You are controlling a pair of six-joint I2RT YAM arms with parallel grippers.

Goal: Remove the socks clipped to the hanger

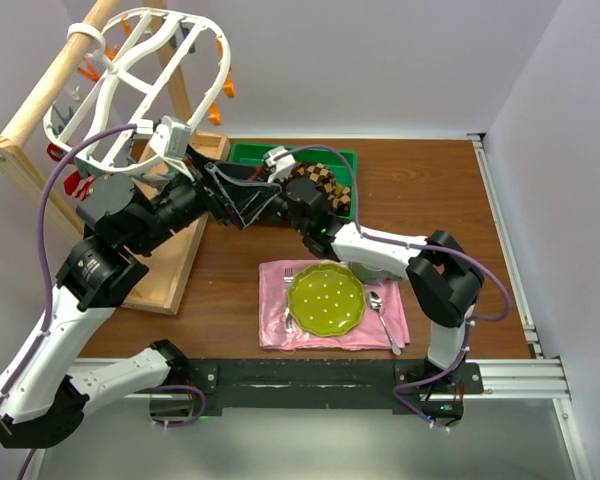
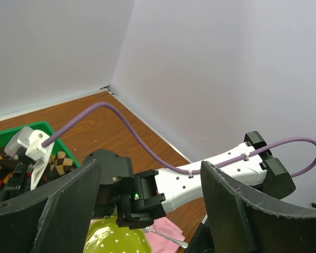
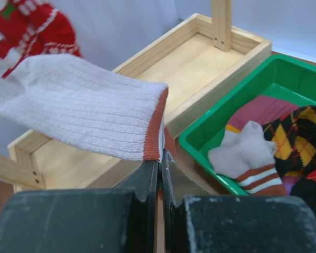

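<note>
A pale grey sock with a rust cuff (image 3: 84, 105) is pinched in my shut right gripper, seen in its wrist view; a red patterned sock (image 3: 37, 29) is above it. In the top view, the white hanger with orange clips (image 1: 130, 70) hangs from the wooden frame, with red fabric beneath. My left gripper (image 1: 242, 195) is beside the hanger, over my right arm; in its wrist view its fingers stand apart, with nothing visible between them. The green tray (image 3: 200, 153) holds several socks.
The wooden base (image 3: 184, 63) stands left of the tray. A green plate (image 1: 325, 300) and spoon (image 1: 380, 315) lie on a pink cloth at the front. Bare tabletop (image 1: 430, 190) is at the right.
</note>
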